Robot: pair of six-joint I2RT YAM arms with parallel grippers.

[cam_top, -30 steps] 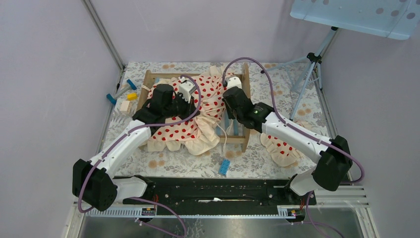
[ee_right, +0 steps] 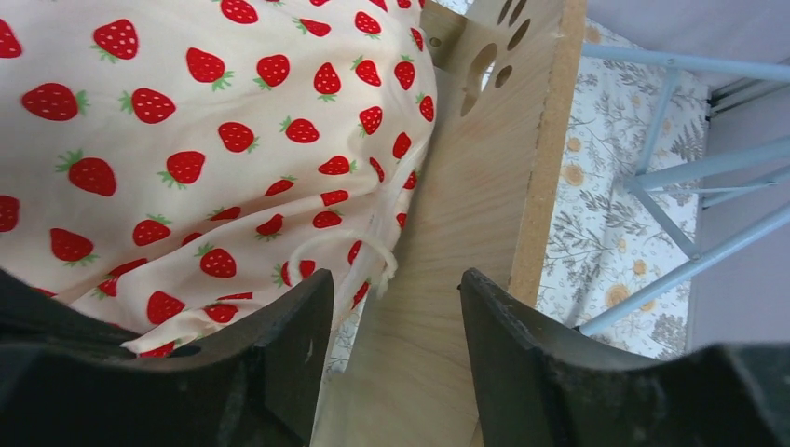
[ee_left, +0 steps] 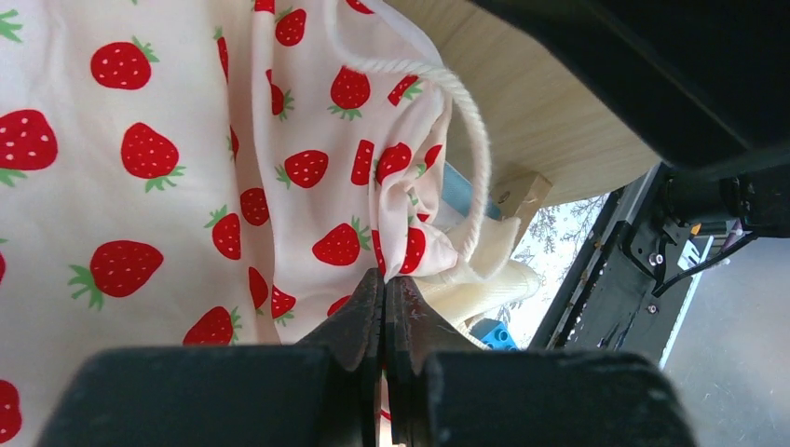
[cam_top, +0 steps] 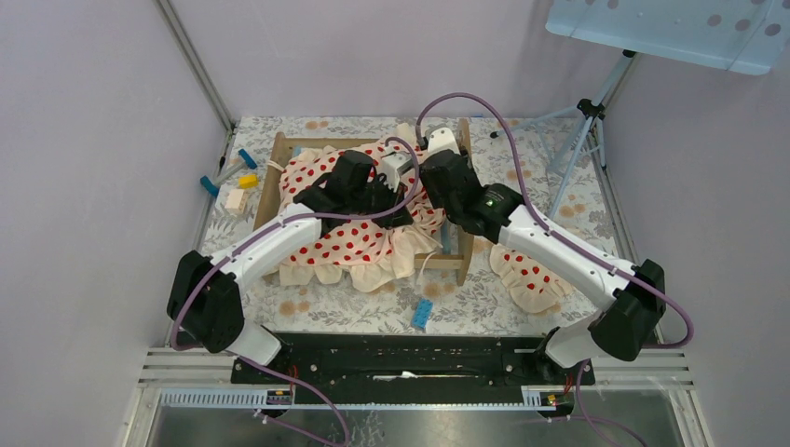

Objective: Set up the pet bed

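The wooden pet bed frame (cam_top: 268,196) holds a strawberry-print cloth with cream ruffles (cam_top: 331,248). My left gripper is shut at the bunched edge of the cloth (ee_left: 149,205), beside a white cord (ee_left: 475,140); whether fabric is pinched between its fingers is hard to tell. My right gripper stands open above the frame's side board (ee_right: 503,186), where the cloth and a looped cord lie to its left.
A small strawberry cushion (cam_top: 529,279) lies right of the bed. A blue block (cam_top: 422,313) lies in front, toy pieces (cam_top: 247,181) at left, and a light-blue tripod stand (cam_top: 587,130) at back right.
My left arm has moved right toward the bed's right side, and the cloth there has shifted right with it. The right arm has moved slightly up toward the back.
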